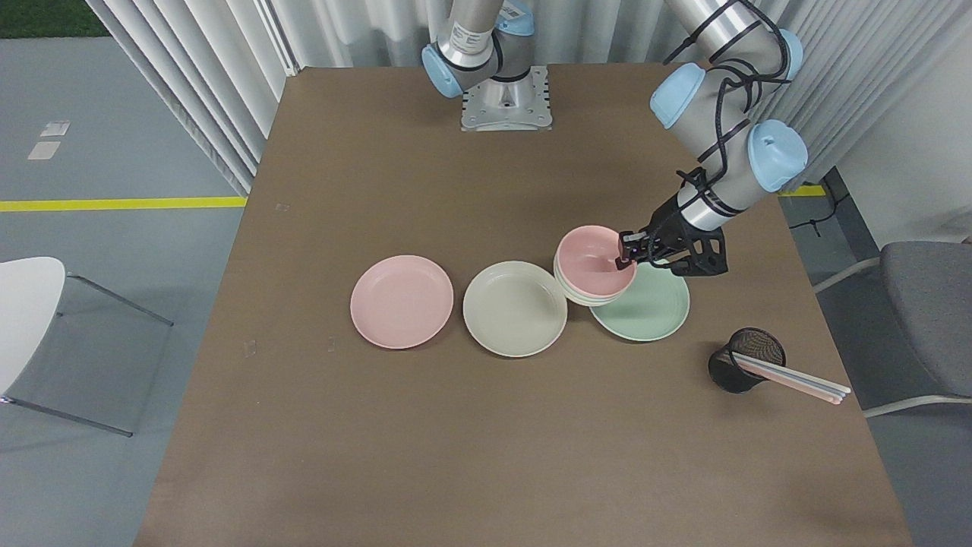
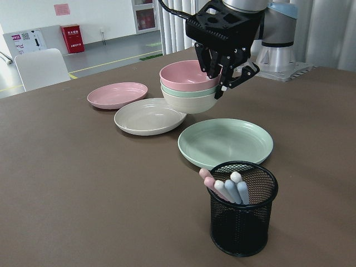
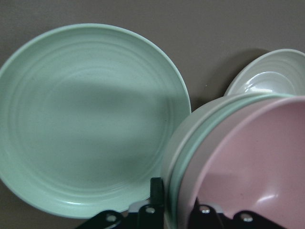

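Observation:
A stack of three bowls, pink [image 1: 590,255] on mint and cream, hangs raised above the table between the white plate [image 1: 512,310] and mint plate [image 1: 642,314]. My gripper [image 2: 217,78] is shut on the stack's rim at its right side, as the wrist view [image 3: 174,210] also shows, where the mint plate [image 3: 81,124] lies to the left beneath. A pink plate [image 1: 401,301] lies at the left of the row.
A black mesh cup [image 2: 239,228] with several pastel sticks stands at the right front. My arm's base [image 1: 506,109] is at the back. The table's front and left are otherwise clear.

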